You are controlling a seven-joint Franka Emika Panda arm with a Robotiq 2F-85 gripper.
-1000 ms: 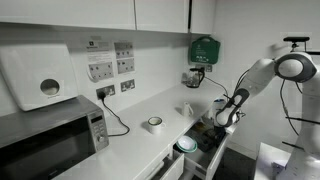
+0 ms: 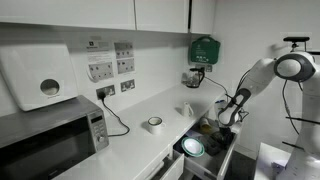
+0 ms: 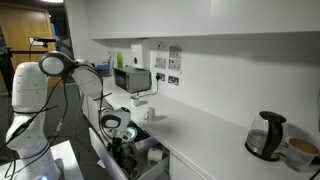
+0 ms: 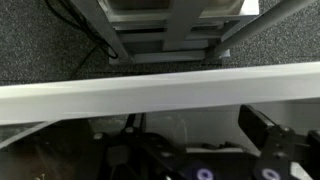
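An open white drawer (image 2: 223, 163) extends from under the counter, with a round white plate (image 2: 193, 147) inside. My gripper (image 2: 221, 138) is lowered at the drawer's outer end, and its fingers are hard to make out there. In the wrist view, the drawer's white front edge (image 4: 160, 92) runs straight across the picture. Below that edge my gripper is open, its dark fingers far apart on the drawer's inner side. Nothing shows held between them. Exterior view 2 shows the arm reaching down into the drawer (image 3: 151, 173), where other contents are partly hidden.
On the counter (image 2: 165, 112) stand a white mug (image 2: 154, 125) and a pale jug (image 2: 188, 109). A microwave (image 2: 55, 146) is at the left. At the right end of the counter in exterior view 2 is a glass kettle (image 3: 265, 135). Dark floor (image 4: 270, 45) lies beyond the drawer front.
The drawer has slid farther out from the counter, and more of the plate shows. My gripper has moved outward with the drawer's front end.
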